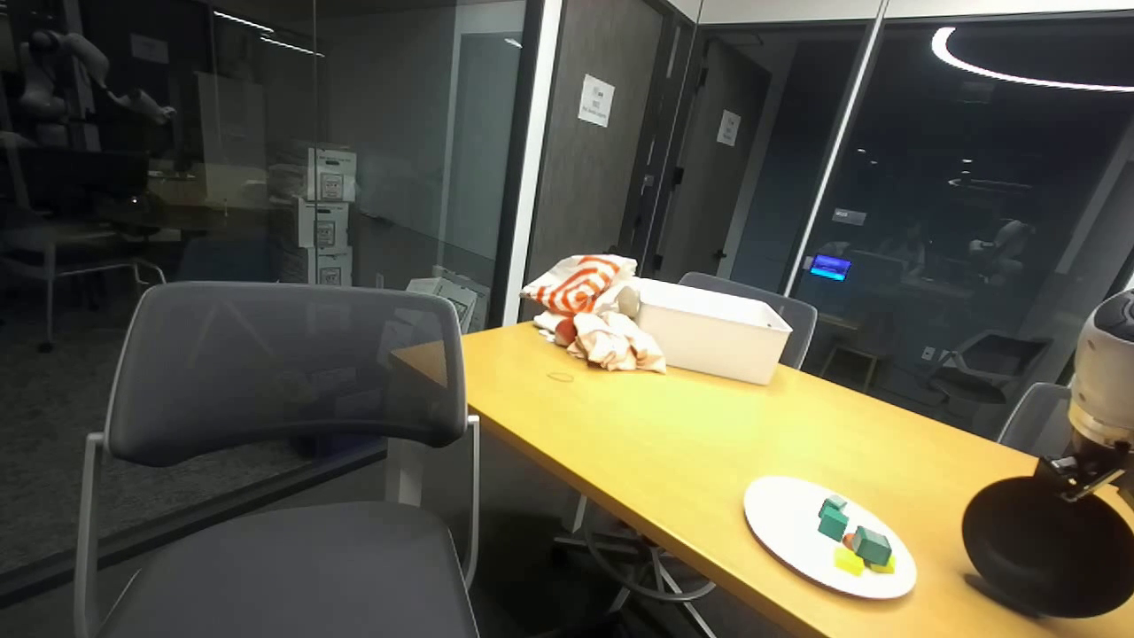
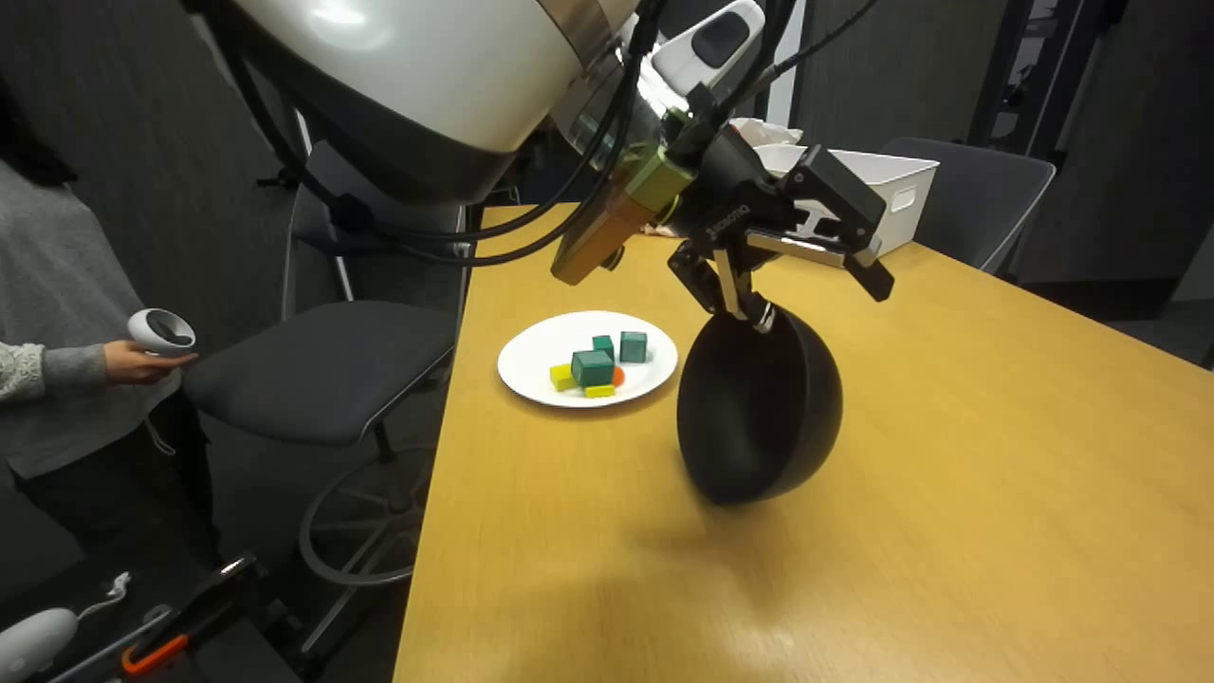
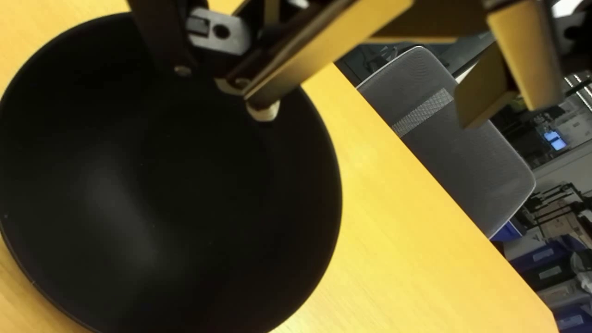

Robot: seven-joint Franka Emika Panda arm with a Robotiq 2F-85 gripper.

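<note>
A black bowl (image 2: 751, 421) stands tipped on its side, its hollow facing left in exterior view 2. Whether its lower edge touches the table cannot be told. My gripper (image 2: 817, 301) is open at the bowl's upper rim. One of its fingers (image 2: 730, 285) is against the rim, while the other stands clear of it to the right. The wrist view shows the bowl's dark inside filling the left half. Left of the bowl, a white plate (image 2: 529, 355) holds green blocks (image 2: 593, 366), yellow pieces (image 2: 562, 377) and an orange-red piece (image 2: 617, 376).
Across the table, a white bin (image 1: 707, 330) stands beside crumpled cloth bags (image 1: 611, 340). Dark chairs (image 1: 287, 372) line the table edges. The wooden table (image 1: 659, 425) is clear between plate and bin.
</note>
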